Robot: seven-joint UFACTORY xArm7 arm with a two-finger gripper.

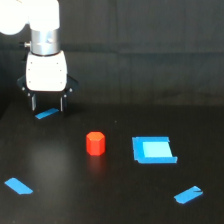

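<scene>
At the back left of the dark table, my white gripper (47,104) points straight down. Its two dark fingers stand apart, open, and nothing shows between them. A short blue strip (46,114) lies on the table just below and behind the fingertips. To the right and nearer the camera, a red block (95,143) with a hexagonal outline sits on the bare surface, apart from the gripper. Further right lies a blue square frame (174,158) around a pale, nearly white middle.
Two more blue strips lie flat, one at the front left (18,186) and one at the front right (188,195). A dark curtain (150,50) hangs behind the table. Open table surrounds the red block.
</scene>
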